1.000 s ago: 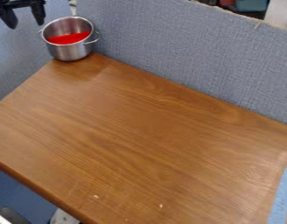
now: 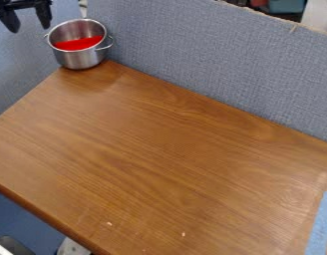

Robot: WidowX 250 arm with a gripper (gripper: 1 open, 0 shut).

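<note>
A steel pot (image 2: 79, 56) with red contents sits in the back left corner of the wooden table (image 2: 166, 159), against the padded walls. A pale upright piece, partly cut off, stands just behind it at the top edge. My dark gripper (image 2: 25, 19) is at the top left, above and to the left of the pot, mostly out of frame. Its two fingers point down and are apart, with nothing visible between them.
Grey padded walls (image 2: 219, 70) border the back and left of the table. The rest of the tabletop is clear. A blue strip (image 2: 319, 222) lies at the right front.
</note>
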